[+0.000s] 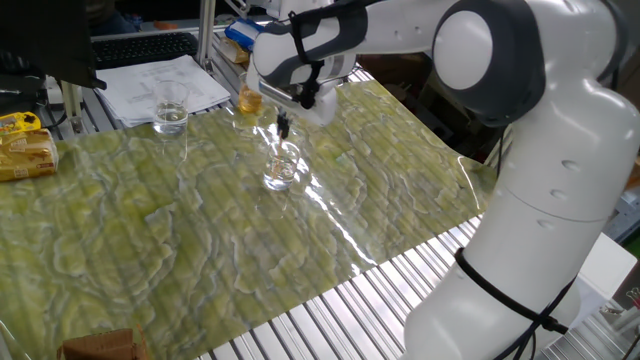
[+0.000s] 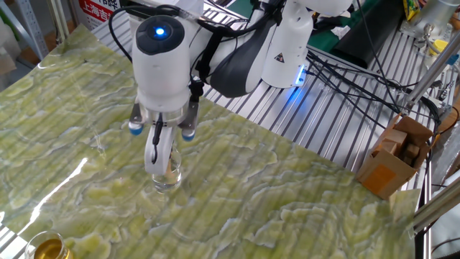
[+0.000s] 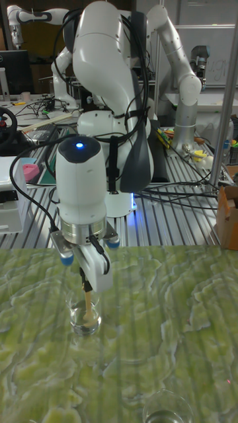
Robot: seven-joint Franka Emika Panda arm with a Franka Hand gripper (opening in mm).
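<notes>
A clear glass [image 1: 279, 178] with transparent liquid stands upright on the green marbled sheet. Directly above it my gripper [image 1: 283, 130] points downward, its dark fingertips shut on a thin light-brown stick [image 3: 88, 307]. The stick's lower part is inside the glass, dipping toward the bottom. In exterior view 2 the gripper's white housing partly hides the glass [image 2: 169, 180]. Whether the stick touches the glass wall I cannot tell.
Another clear cup [image 1: 170, 118] and a cup of amber liquid [image 1: 250, 100] stand toward the sheet's far edge. A yellow-brown can-like package [image 1: 27, 155] lies at left. An open cardboard box [image 2: 388, 169] sits at one corner. Much of the sheet [image 1: 120, 250] is bare.
</notes>
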